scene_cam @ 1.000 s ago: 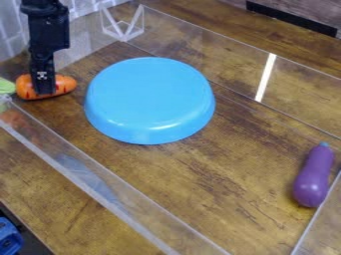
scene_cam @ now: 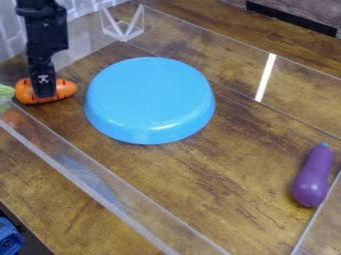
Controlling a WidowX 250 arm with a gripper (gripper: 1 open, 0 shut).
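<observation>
A black gripper reaches down at the upper left, its fingers at the top of an orange carrot with a pale green leafy end at the left edge. Whether the fingers are closed on the carrot is hard to tell. An upturned blue bowl or plate lies right of the carrot. A purple eggplant lies at the far right.
Clear plastic walls border the wooden surface. A small blue object sits at the bottom left corner. The middle and lower right of the surface are mostly clear.
The gripper and carrot have shifted very slightly at the left; otherwise little has visibly changed.
</observation>
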